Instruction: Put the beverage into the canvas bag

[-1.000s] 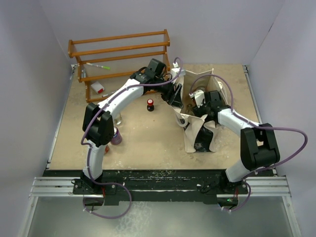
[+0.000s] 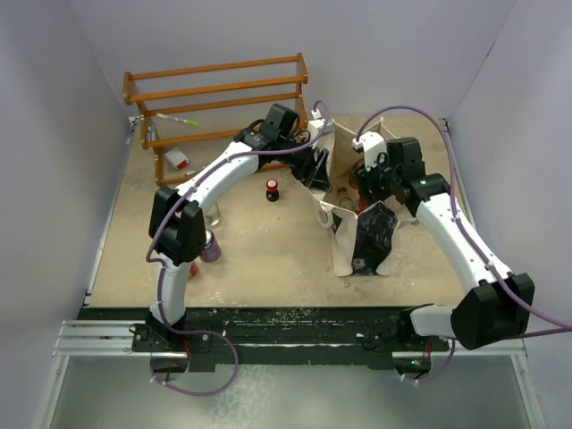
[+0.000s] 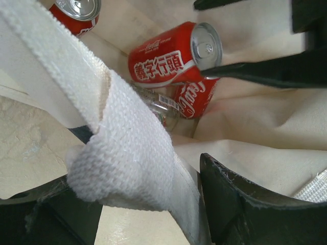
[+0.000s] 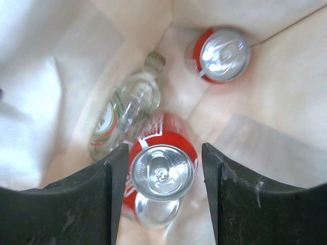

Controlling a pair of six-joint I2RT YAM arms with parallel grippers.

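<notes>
The cream canvas bag (image 2: pixel 344 250) stands open at right of the table. My left gripper (image 2: pixel 313 174) is at its left rim, a white strap (image 3: pixel 127 153) between its fingers. My right gripper (image 2: pixel 371 183) is over the opening, fingers apart above a red can (image 4: pixel 161 171); whether it touches the can is unclear. Inside lie another red can (image 4: pixel 153 213), a clear bottle (image 4: pixel 125 109) and a can (image 4: pixel 217 55) in a corner. The left wrist view shows the cans (image 3: pixel 166 53) and my right gripper's black fingers above them.
A small dark red-capped bottle (image 2: pixel 273 192) stands left of the bag. A wooden rack (image 2: pixel 214 94) is at the back; a purple can (image 2: pixel 210 248) and other items lie at left. The middle front table is clear.
My right arm has risen and shifted right and up over the bag opening. The left arm has stayed in place at the rim.
</notes>
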